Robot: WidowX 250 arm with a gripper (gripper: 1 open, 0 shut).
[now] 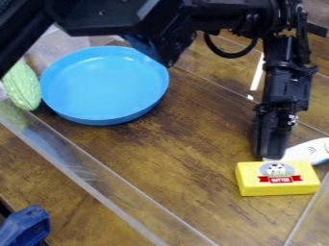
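Note:
My gripper (272, 146) points down at the right, its tip low beside a white and blue object (310, 152), which is partly hidden by the fingers. Whether the fingers are open or shut on anything is unclear. A yellow butter box (276, 179) lies just in front of them.
A blue plate (103, 85) lies at the upper left, with a pale green vegetable (22, 86) left of it. A dark blue object (22, 227) is at the lower left edge. The middle of the wooden table is clear.

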